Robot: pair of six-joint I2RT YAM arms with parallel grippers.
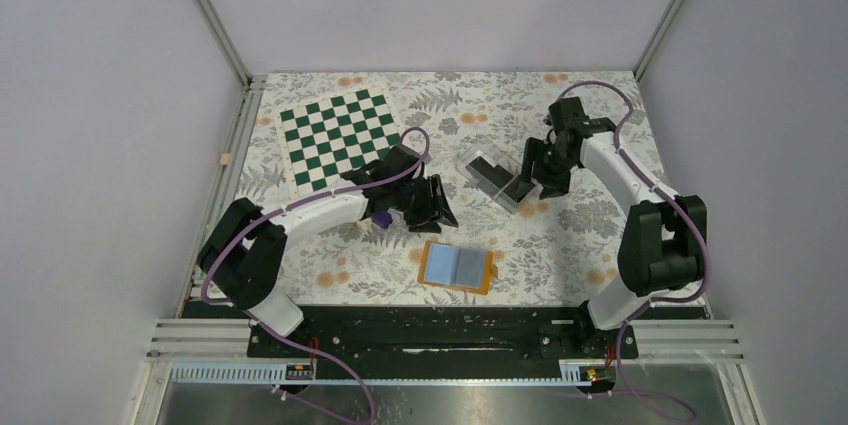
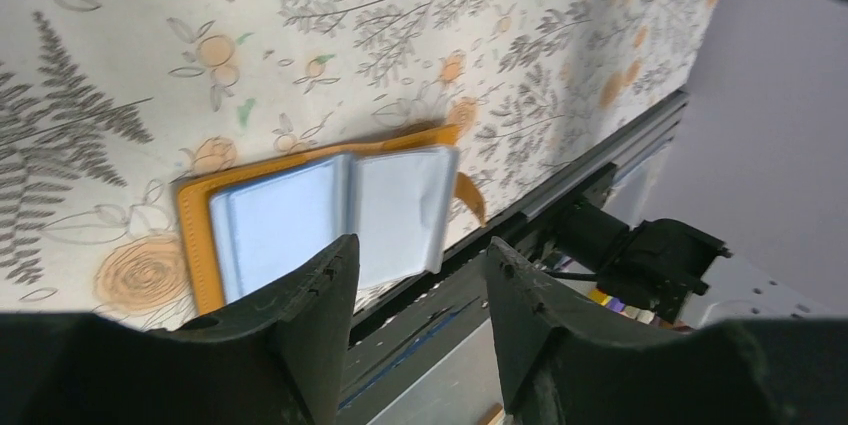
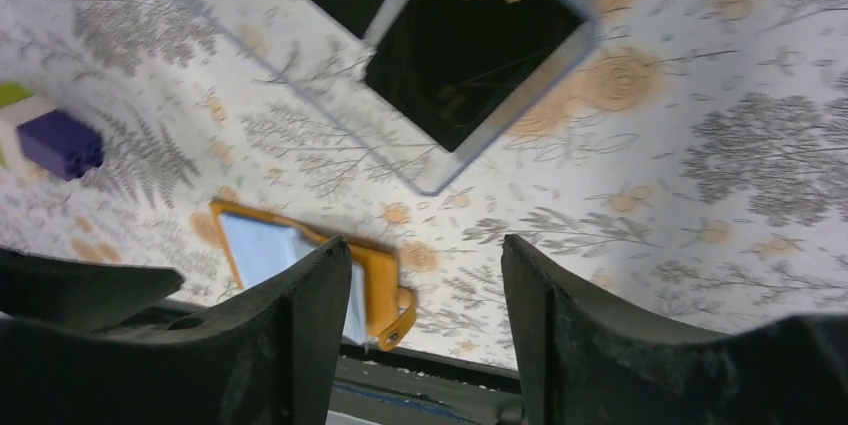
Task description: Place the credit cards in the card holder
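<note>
An orange-edged card holder [image 1: 457, 267] lies spread open near the front of the table, with a light blue panel and a greyer one facing up. In the left wrist view the holder [image 2: 192, 213] shows both pale panels, and a tab sticks out from its right side. Whether those panels are cards or pockets I cannot tell. My left gripper hovers behind the holder, open and empty. Also open and empty, my right gripper is at the right end of a clear tray [image 1: 514, 207]. Dark flat pieces [image 3: 475, 45] lie inside it; no loose card is clearly recognizable.
A green-and-white checkered board [image 1: 340, 139] covers the back left. Close to the left gripper sits a small purple block [image 3: 62, 143] with green and white beside it. The right front part of the patterned table is clear.
</note>
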